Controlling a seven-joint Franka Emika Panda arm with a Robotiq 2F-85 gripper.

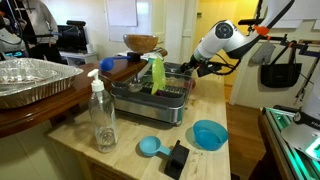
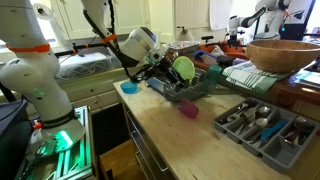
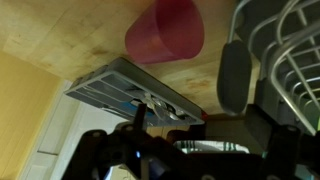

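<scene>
In the wrist view my gripper is open, its dark fingers spread at the lower edge. A dark flat-ended utensil (image 3: pixel 235 75) with a thin metal shaft shows ahead of the right finger, beside the wire dish rack (image 3: pixel 300 50). Nothing appears held. A red cup (image 3: pixel 165 30) lies on the wooden counter farther ahead. From the second exterior view, the arm reaches down over the near end of the rack (image 2: pixel 187 92), with the red cup (image 2: pixel 190 108) on the counter in front; the fingertips are hard to make out there.
A grey cutlery tray (image 2: pixel 265 130) occupies the counter beyond the cup. Near the other end of the rack stand a clear soap bottle (image 1: pixel 102 118), a blue bowl (image 1: pixel 209 135) and a small blue cup (image 1: pixel 150 146). Open counter (image 2: pixel 170 140) lies in front of the cup.
</scene>
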